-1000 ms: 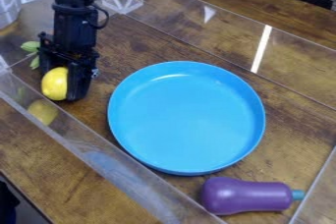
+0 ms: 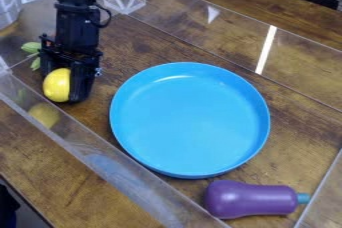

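The black gripper (image 2: 70, 70) hangs at the left side of the enclosure, shut on a yellow object (image 2: 56, 86) that looks like a toy fruit or vegetable, low by the clear wall. Some green leaves show just behind it. To the right lies a round blue plate (image 2: 190, 119), empty. A purple toy eggplant (image 2: 247, 197) lies at the bottom right, below the plate.
Clear plastic walls (image 2: 127, 167) enclose the wooden work surface (image 2: 287, 122). Bare wood shows behind the plate and to its right.
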